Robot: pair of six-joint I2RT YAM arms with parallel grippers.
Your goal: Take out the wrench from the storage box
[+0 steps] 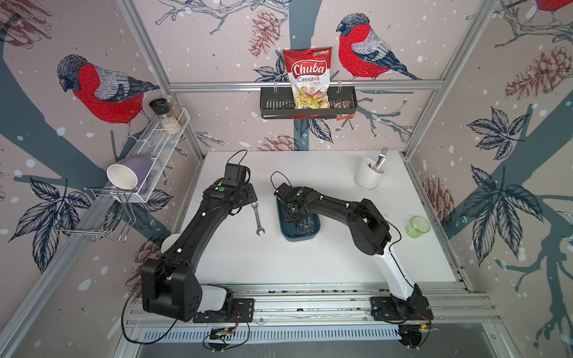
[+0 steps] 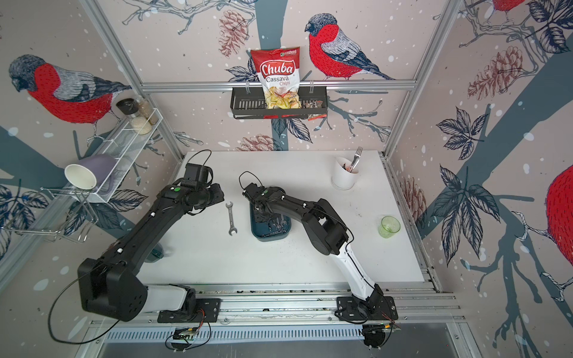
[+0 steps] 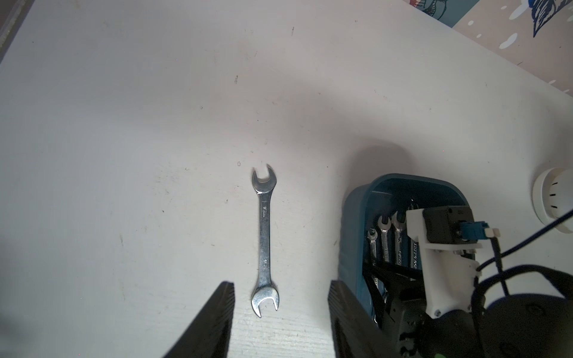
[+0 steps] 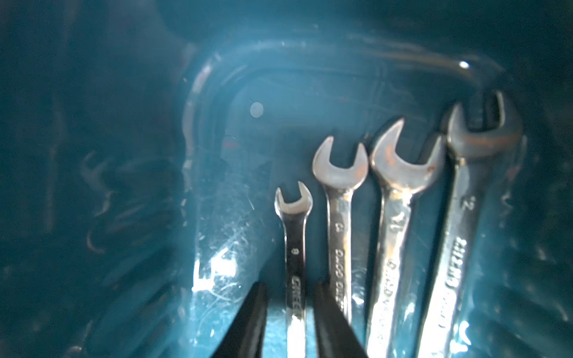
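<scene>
The blue storage box [image 3: 352, 238] holds several steel wrenches in a row. My right gripper is down inside it, part open around the shaft of the smallest wrench [image 4: 293, 238], at the left of the row; contact is not clear. A large double-ended wrench [image 3: 264, 238] lies on the table left of the box. My left gripper hangs open over the table near that loose wrench, nothing between its fingers.
A white utensil holder [image 1: 367, 176] stands at the back right, a green glass [image 1: 417, 226] at the right. A rack [image 1: 152, 161] is on the left wall. The table front is clear but for a cup at the left, partly hidden by my left arm.
</scene>
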